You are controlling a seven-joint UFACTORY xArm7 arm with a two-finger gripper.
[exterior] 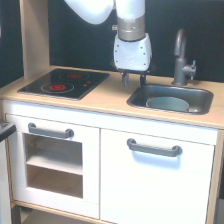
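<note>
My gripper [134,80] hangs above the wooden counter, pointing down at the left rim of the sink [205,102]. Its two dark fingers stand apart, and nothing shows between them. In the sink lies a round grey-green item [167,104], perhaps a plate or pan; it is off to the right of the gripper. Whether the fingertips touch the counter I cannot tell.
A dark tap [181,65] rises behind the sink, to the gripper's right. The black stove [63,83] fills the left of the counter [105,95], whose middle strip is bare. Below are an empty compartment [55,158] behind a closed, windowed door and a white cupboard door [135,185].
</note>
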